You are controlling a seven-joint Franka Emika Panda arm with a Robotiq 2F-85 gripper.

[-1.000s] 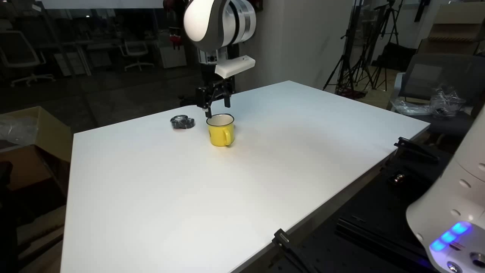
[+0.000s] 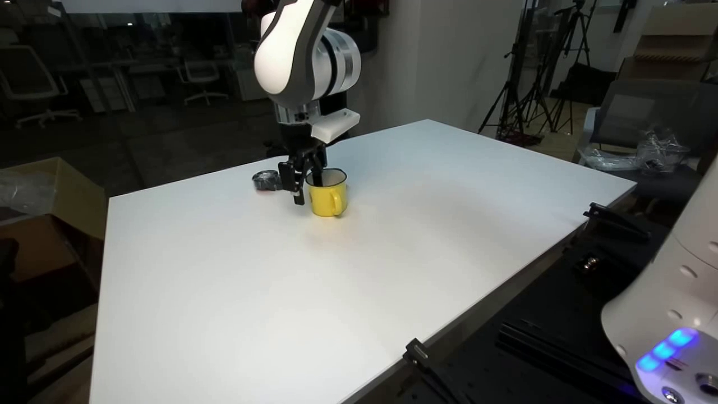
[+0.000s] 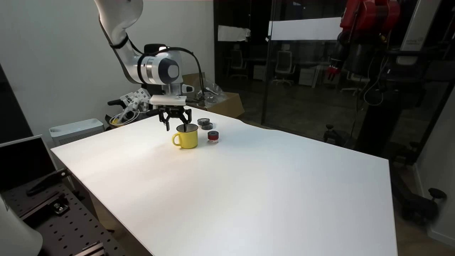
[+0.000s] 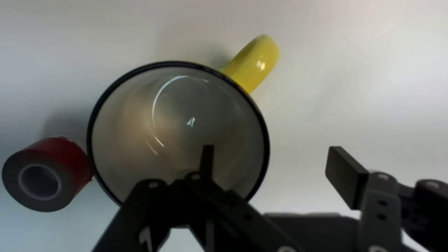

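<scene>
A yellow mug [image 2: 327,200] with a dark rim stands upright on the white table, its handle turned toward the front in exterior view 1. My gripper [image 3: 176,128] is lowered over it with the fingers parted. One finger [image 4: 206,161] reaches inside the mug; the other finger [image 4: 346,176] is outside, so the wall lies between them. In the wrist view a clear gap shows between the rim and the outer finger, and nothing is clamped. The inner fingertip's contact with the wall cannot be made out.
A red and black tape roll [image 4: 46,174] sits close beside the mug, opposite the outer finger. Farther back are dark tape rolls [image 3: 203,122]. Most of the white table [image 2: 269,296] is bare, especially toward the front.
The arm has come down and shifted left in exterior view 1. One finger has gone from above the mug to inside it; the mug has stayed in place.
</scene>
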